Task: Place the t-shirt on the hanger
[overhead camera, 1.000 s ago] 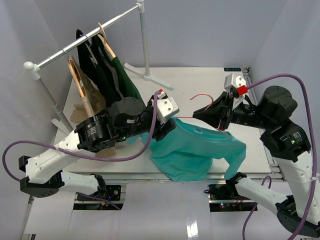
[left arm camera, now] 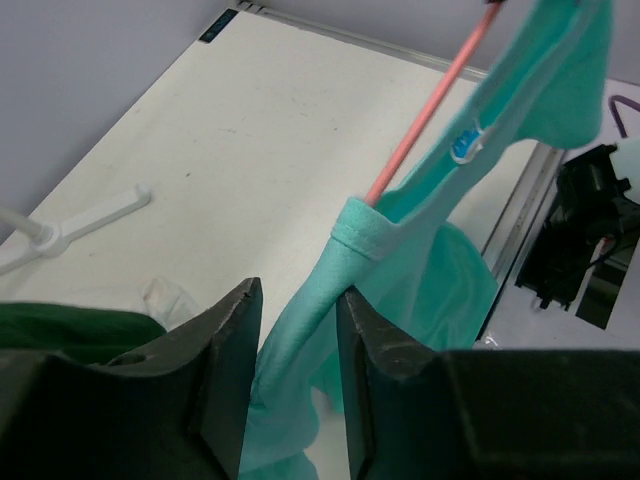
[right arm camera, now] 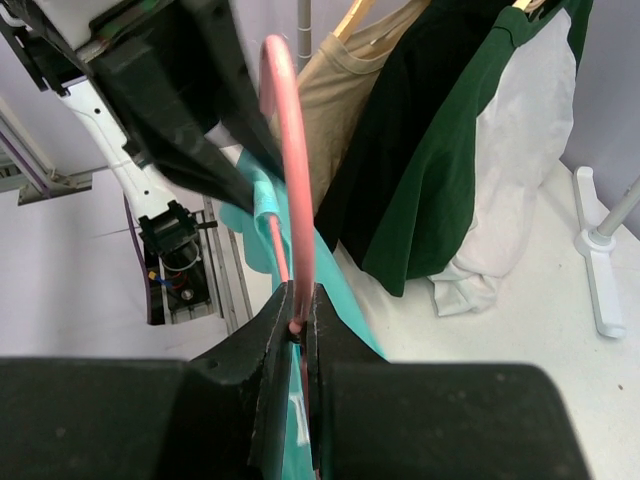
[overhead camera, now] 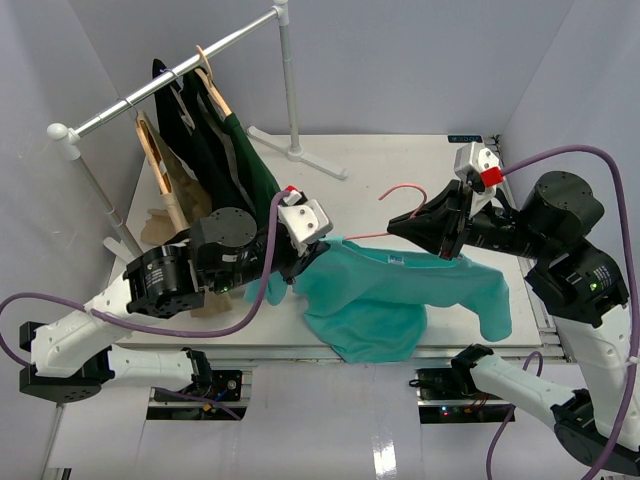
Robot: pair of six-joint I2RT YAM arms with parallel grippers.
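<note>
A pink hanger (overhead camera: 365, 236) lies inside the neck and shoulders of the teal t-shirt (overhead camera: 390, 300), which drapes below both arms. My right gripper is shut on the hanger at the base of its hook. My left gripper has the teal fabric between its fingers, at the shoulder, beside the neck opening where the hanger's bar enters.
A white clothes rack (overhead camera: 230, 35) with dark and tan garments on wooden hangers stands at the left. The white table (overhead camera: 400, 170) is clear toward the back and right. Grey walls surround it.
My left gripper has moved left, drawing the shirt's near end along. My right gripper has shifted slightly right, and the shirt's right end now hangs farther right.
</note>
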